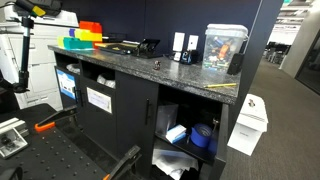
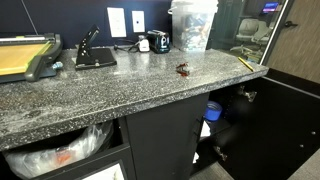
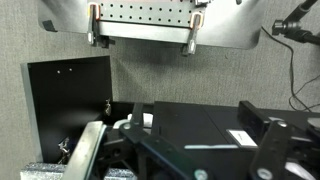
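Note:
In the wrist view my gripper stands open, its dark fingers (image 3: pixel 88 150) wide apart at the bottom edge and nothing visible between them. Past it, seen from above, are the black cabinet (image 3: pixel 190 122) and, to the left, its opened door (image 3: pixel 72 100). On the speckled counter (image 2: pixel 130 85) lie a small dark reddish object (image 2: pixel 182 69) and a yellow stick-like item (image 2: pixel 244 63). A clear tub with colourful contents (image 1: pixel 225 45) stands behind them. Inside the open compartment are a blue roll (image 1: pixel 202 133) and a blue-and-white item (image 1: pixel 175 133).
Colourful blocks (image 1: pixel 83 38) sit at the counter's far left end. A paper trimmer (image 2: pixel 25 55) and a black stand (image 2: pixel 92 50) occupy its back. The perforated mounting plate (image 3: pixel 150 18) has clamps on it. A white box (image 1: pixel 248 125) is beyond the cabinet's right end.

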